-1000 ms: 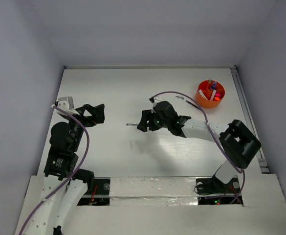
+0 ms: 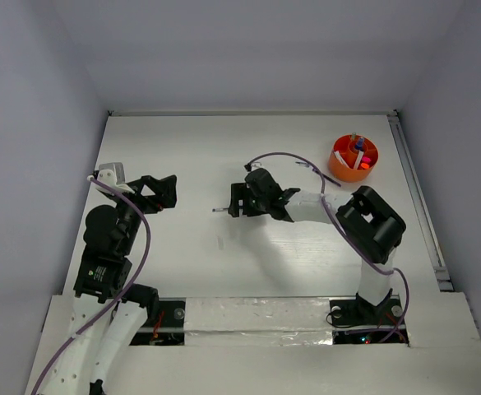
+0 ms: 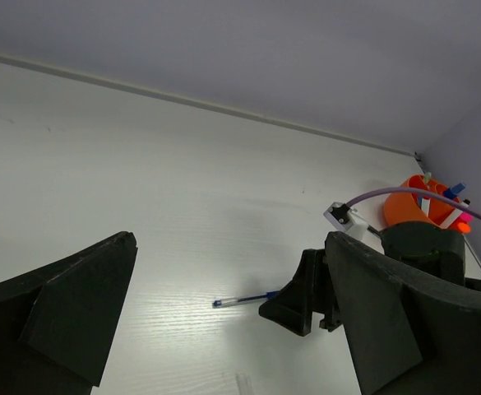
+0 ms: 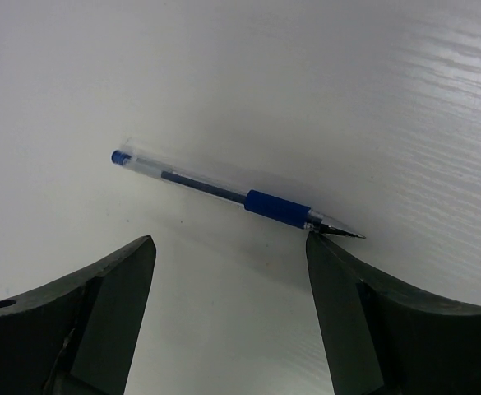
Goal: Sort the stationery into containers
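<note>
A blue gel pen [image 4: 276, 209] lies on the white table, just beyond the fingertips of my right gripper, which is open over it with nothing between its fingers. From above, the right gripper [image 2: 237, 200] covers part of the pen [image 2: 219, 210]. My left gripper hangs open and empty at the table's left side. An orange container [image 2: 347, 171] at the back right holds pens and other small items.
A dark pen [image 2: 330, 178] lies beside the orange container, partly behind the right arm's cable. A faint clear item [image 3: 245, 385] lies nearer the front. The left and back of the table [image 2: 166, 140] are otherwise clear.
The right arm has swung and shifted leftward over the pen, its body moving in from the right. The left arm has stayed where it was.
</note>
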